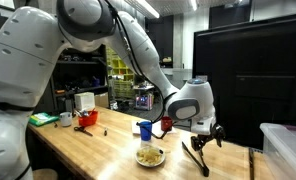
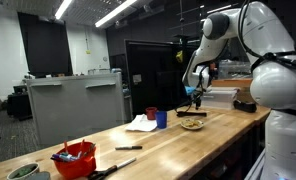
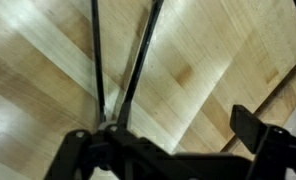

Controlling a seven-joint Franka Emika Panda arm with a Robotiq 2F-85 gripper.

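Observation:
Over the right part of the wooden table hangs my gripper [image 1: 208, 132], its fingers [image 3: 253, 132] spread wide in the wrist view with nothing between them. A dark, slender tool with two long black arms [image 3: 143, 52], apparently tongs, lies on the tabletop beneath. In the wrist view its arms run close together down toward my left finger, which hides their lower end. From exterior view 1 the same black tool [image 1: 195, 160] shows just below and left of the gripper, apart from it.
A plate of yellowish food [image 1: 149, 155], a blue cup [image 1: 146, 131] and a red cup [image 1: 167, 124] stand left of the gripper. Farther left is a red container [image 2: 75, 158] with tools. A dark strip [image 1: 251, 164] and a clear bin [image 1: 284, 150] lie to the right.

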